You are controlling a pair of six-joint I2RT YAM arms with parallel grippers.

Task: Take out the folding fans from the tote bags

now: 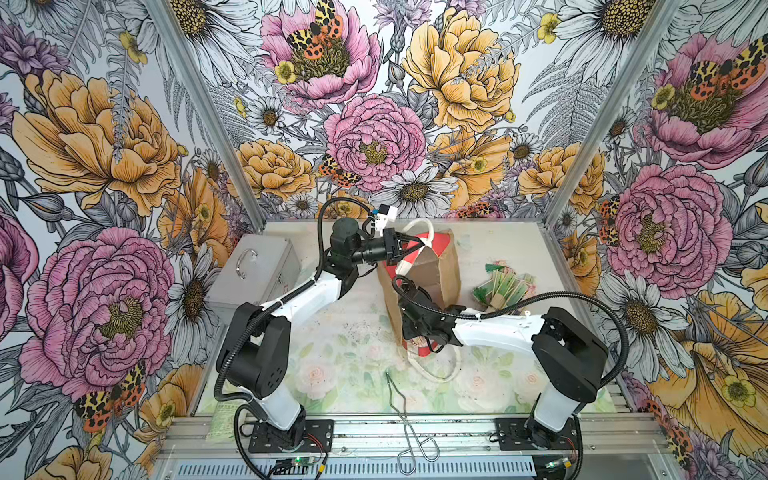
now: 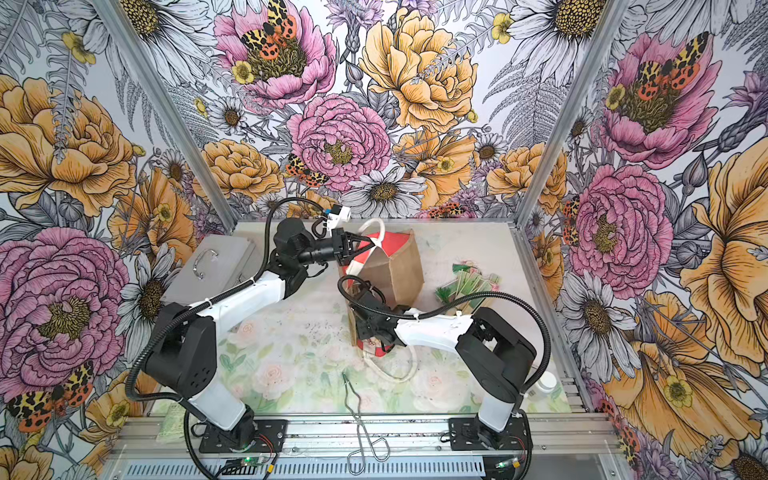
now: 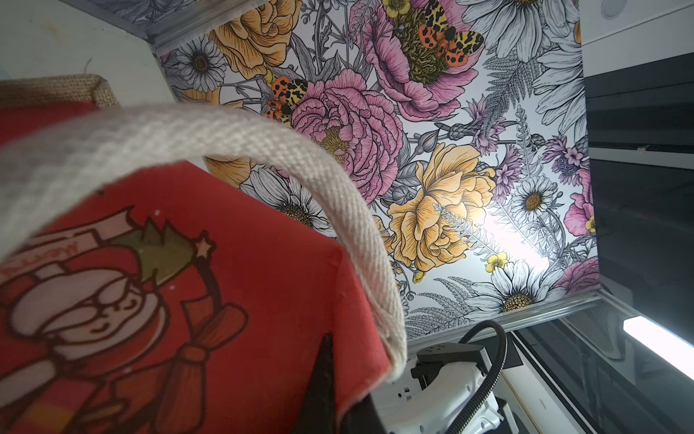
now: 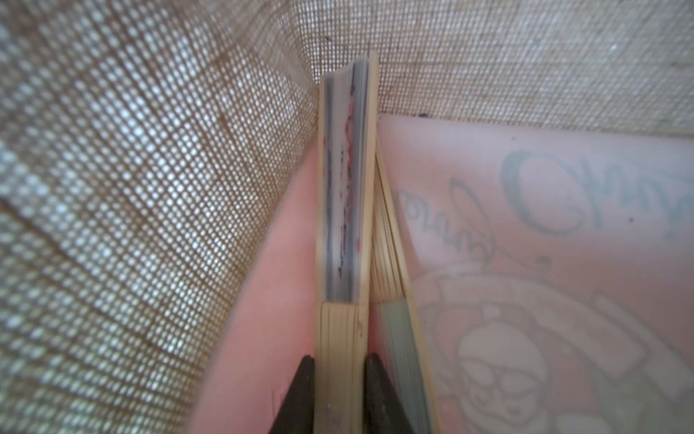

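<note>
The tan burlap tote bag [image 1: 449,272] with red print stands mid-table, mouth facing up. At its far rim my left gripper [image 1: 420,242] is shut; in the left wrist view the bag's red cloth [image 3: 361,347] runs down between the fingers, beside a white rope handle [image 3: 318,173]. My right gripper reaches inside the bag. Its fingers [image 4: 379,394] lie close along both sides of an upright folded fan [image 4: 339,329]; whether they grip it cannot be told. A second folded fan [image 4: 405,361] leans just right of it, against the bag's inner wall.
Several folded fans [image 1: 504,288] lie in a pile right of the bag. A grey metal box [image 1: 254,268] sits at the back left, and metal tongs [image 1: 404,428] lie at the front edge. The table's left front is clear.
</note>
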